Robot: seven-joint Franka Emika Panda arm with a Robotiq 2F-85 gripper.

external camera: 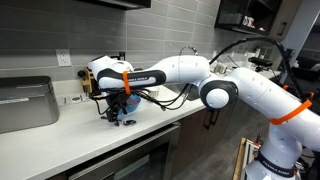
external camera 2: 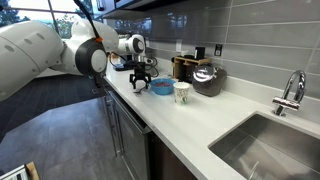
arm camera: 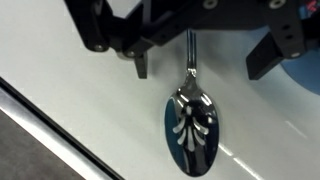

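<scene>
A shiny slotted spoon [arm camera: 192,129] lies on the white counter in the wrist view, its bowl toward the bottom and its handle running up between my fingers. My gripper is open over the handle, one dark finger [arm camera: 133,60] on the left and the other [arm camera: 263,58] on the right, both apart from the spoon. In exterior view 1 the gripper [external camera: 113,112] hangs low over the counter in front of a blue bowl [external camera: 132,103]. That bowl [external camera 2: 161,72] also shows in exterior view 2; what it contains is unclear.
A toaster-like metal appliance [external camera: 28,105] stands at the left of the counter. Exterior view 2 shows a white container [external camera 2: 182,92], a dark round appliance [external camera 2: 208,80] and a sink [external camera 2: 270,150]. The counter's front edge [arm camera: 45,135] runs close to the spoon.
</scene>
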